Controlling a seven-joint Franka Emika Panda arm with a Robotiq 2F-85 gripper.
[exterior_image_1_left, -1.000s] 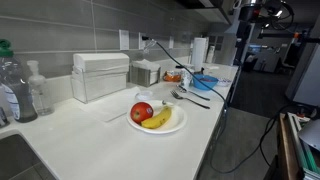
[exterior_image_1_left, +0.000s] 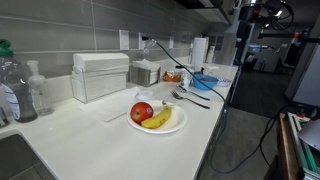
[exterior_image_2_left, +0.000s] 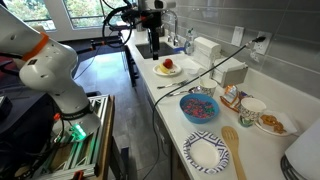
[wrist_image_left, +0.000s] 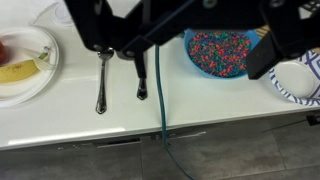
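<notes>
My gripper is high over the counter's front edge, its dark fingers spread wide, with nothing held between them. In exterior view 2 the gripper (exterior_image_2_left: 140, 43) hangs at the top centre, well clear of the counter. A white plate (exterior_image_1_left: 178, 126) carries a red apple (exterior_image_1_left: 141, 112) and a yellow banana (exterior_image_1_left: 158, 117). The blue bowl (exterior_image_2_left: 199, 106) is filled with small pink and dark bits. Between plate and bowl lie a fork (wrist_image_left: 102, 80) and another metal utensil (wrist_image_left: 141, 78).
Beyond the bowl are a patterned plate (exterior_image_2_left: 205, 152), a wooden spoon (exterior_image_2_left: 233, 150) and a plate of food (exterior_image_2_left: 270, 123). A soap bottle (exterior_image_1_left: 17, 92) stands by the sink. A dark cable (wrist_image_left: 161, 105) crosses the front edge. Bare counter lies left of the fruit plate.
</notes>
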